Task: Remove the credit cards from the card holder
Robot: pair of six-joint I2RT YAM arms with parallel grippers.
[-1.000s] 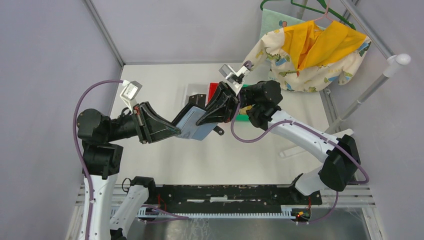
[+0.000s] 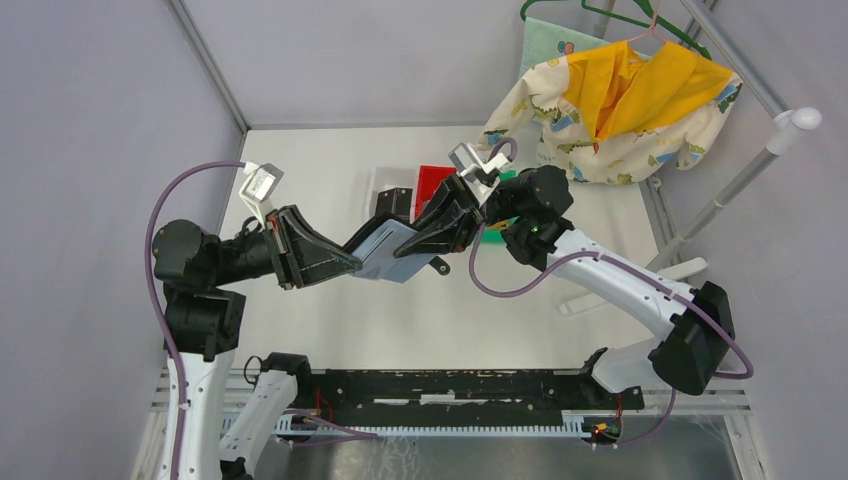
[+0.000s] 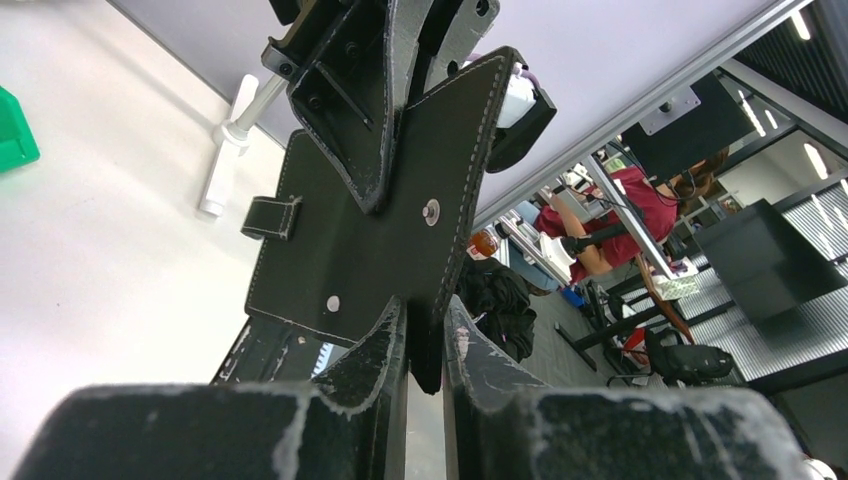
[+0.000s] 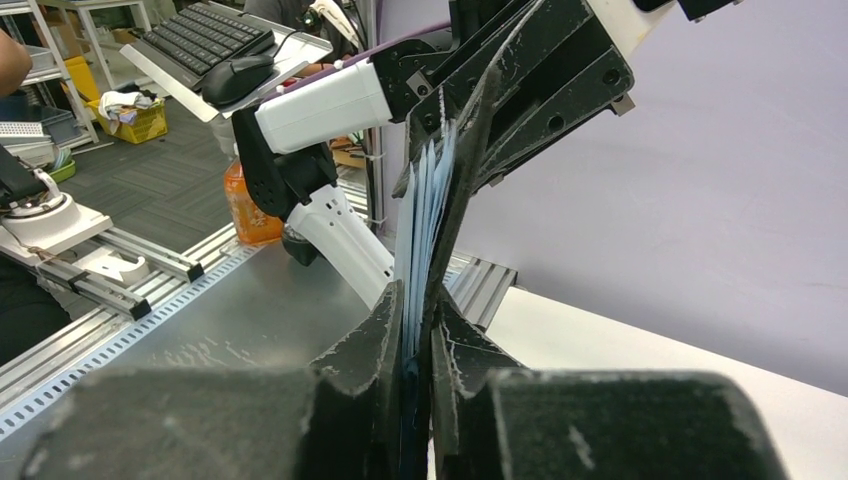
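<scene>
The card holder, black outside with pale blue card leaves (image 2: 380, 262), is held up between both arms above the white table. My left gripper is shut on one edge of it; its black cover (image 3: 345, 245) with stitching and studs faces the left wrist view. From the other side my right gripper is shut on the holder, its fingers around both the blue leaves (image 4: 425, 215) and the black cover (image 4: 465, 180). In the left wrist view, a right finger (image 3: 370, 150) lies against the cover's outside. Single cards cannot be told apart from leaves.
Behind the holder on the table (image 2: 440, 325) stand a black item (image 2: 394, 202) in a clear tray, a red bin (image 2: 432, 182) and a green bin (image 2: 494, 236). Clothes (image 2: 620, 110) hang at the back right. The table's front is bare.
Over the last second, my right gripper and arm have shifted slightly to the right and turned a little, still at the holder. The left arm has hardly moved.
</scene>
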